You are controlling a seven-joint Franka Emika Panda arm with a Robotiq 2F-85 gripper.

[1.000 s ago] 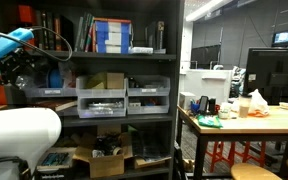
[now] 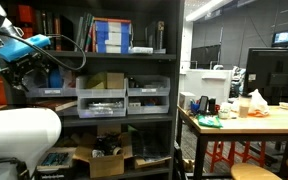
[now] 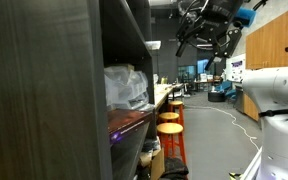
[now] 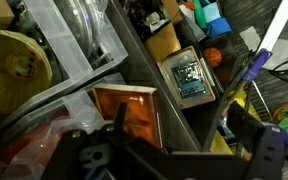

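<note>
My gripper stands open in the wrist view, its dark fingers (image 4: 117, 128) wide apart at the bottom and nothing held between them. Below it shows the shelf, with an orange-brown flat item (image 4: 139, 108) near the left finger. A clear tray of small parts (image 4: 187, 78) lies further up. From exterior view 1 the arm (image 2: 19, 47) appears at the upper left, in front of the shelf unit. In exterior view 2 the gripper (image 3: 192, 42) hangs at the upper right, clear of the shelf.
Clear plastic bins (image 2: 102, 106) line the middle shelf, with books (image 2: 112, 36) above. An open cardboard box (image 2: 102, 148) stands on the bottom shelf. A wooden table (image 2: 249, 124) with clutter is to the right; stools (image 3: 170, 128) stand beyond the shelf.
The arm at the upper left has shifted rightward and slightly down in exterior view 1. The shelf contents look unmoved.
</note>
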